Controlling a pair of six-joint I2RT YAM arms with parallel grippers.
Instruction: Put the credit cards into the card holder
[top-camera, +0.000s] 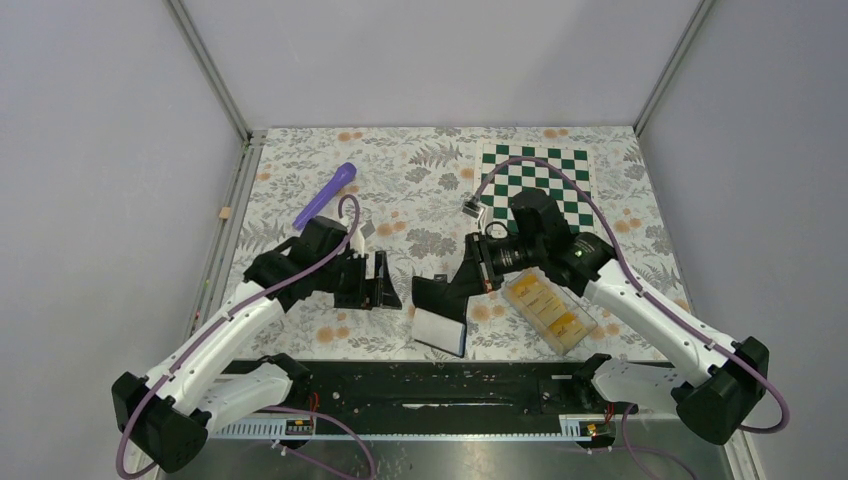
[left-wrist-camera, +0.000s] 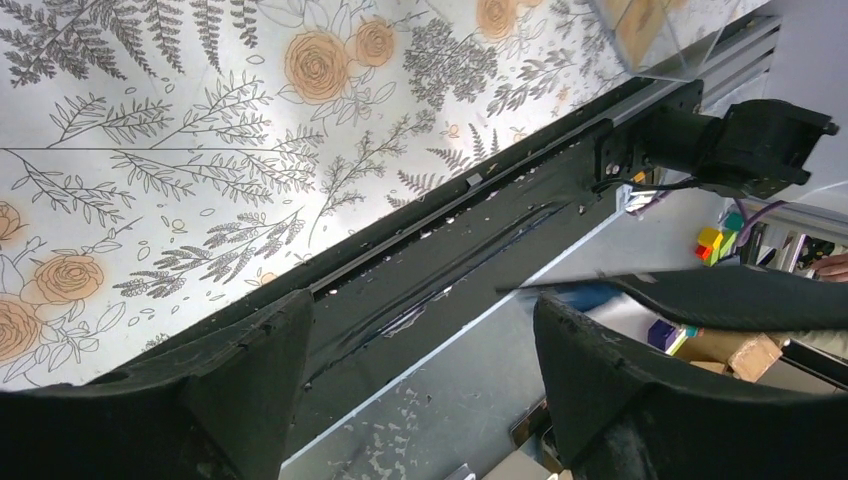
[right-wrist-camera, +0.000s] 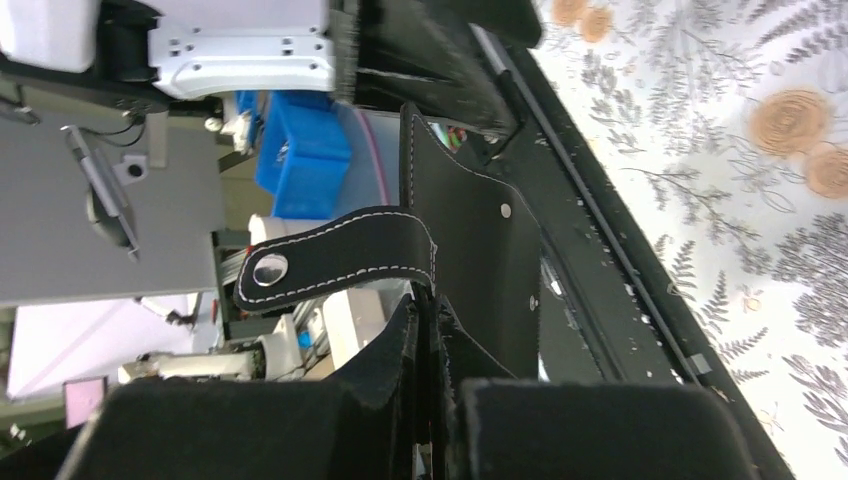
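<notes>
The card holder is black leather with pale stitching and hangs above the table's front edge. My right gripper (top-camera: 470, 283) is shut on it. In the right wrist view the card holder (right-wrist-camera: 490, 250) stands spread, its snap strap (right-wrist-camera: 335, 258) sticking out to the left. From above, the holder (top-camera: 438, 298) shows a white face (top-camera: 436, 332) at its lower part. Left of it and apart from it, my left gripper (top-camera: 385, 285) is open; the left wrist view shows nothing between its fingers. No credit card can be made out clearly.
A clear box with yellow contents (top-camera: 550, 312) lies under the right arm. Behind are a green checkered board (top-camera: 540, 170) and a purple object (top-camera: 325, 195). A dark rail (top-camera: 420, 385) runs along the table's front. The table's back middle is free.
</notes>
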